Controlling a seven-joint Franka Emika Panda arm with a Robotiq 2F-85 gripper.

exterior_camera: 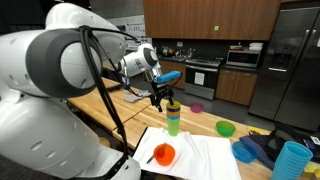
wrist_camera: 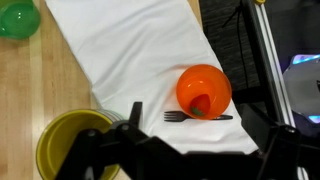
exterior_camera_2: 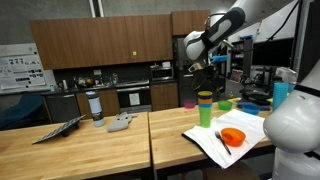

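My gripper is open with nothing between its fingers; in exterior view 1 the gripper (exterior_camera: 158,92) hangs above the table near the cup stack. On the white cloth (wrist_camera: 150,60) lies an orange bowl (wrist_camera: 190,85), with a small red thing (wrist_camera: 200,104) inside it that looks like a strawberry. A dark fork (wrist_camera: 178,116) extends beside and partly behind the bowl in the wrist view. Upright on the table is a tall stack of cups (exterior_camera: 173,122), green below with blue and yellow above. Its round yellow opening (wrist_camera: 70,145) shows at lower left in the wrist view.
A green bowl (exterior_camera: 225,129), a pink bowl (exterior_camera: 196,107) and a blue bowl (exterior_camera: 245,151) stand farther along the table. At the right is a tall blue cup (exterior_camera: 291,160). Beyond the cup stack, bare wood (exterior_camera_2: 175,122) leaves free room.
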